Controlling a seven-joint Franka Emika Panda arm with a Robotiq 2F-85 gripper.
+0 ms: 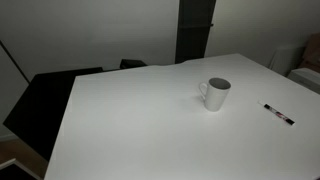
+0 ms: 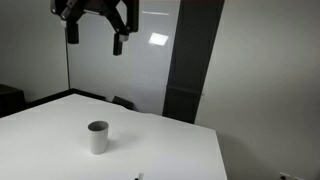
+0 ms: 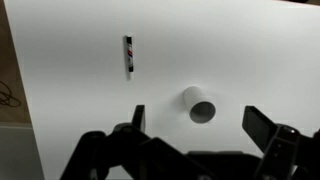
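Note:
A white mug (image 1: 215, 94) stands upright on the white table, its handle on the left side in exterior view 1. To its right lies a dark marker (image 1: 278, 114) with a white and red label. High above the table in exterior view 2 hangs my gripper (image 2: 95, 42), its fingers apart and empty. From the wrist view, the mug (image 3: 199, 105) is below, between the spread fingers and a little beyond the tips. In that view the marker (image 3: 130, 56) is farther off at the upper left, clear of the gripper.
The white table (image 1: 130, 125) is otherwise bare, with wide free room around the mug. Beyond its left edge is a black surface (image 1: 45, 105). A dark panel (image 2: 186, 60) stands behind the table.

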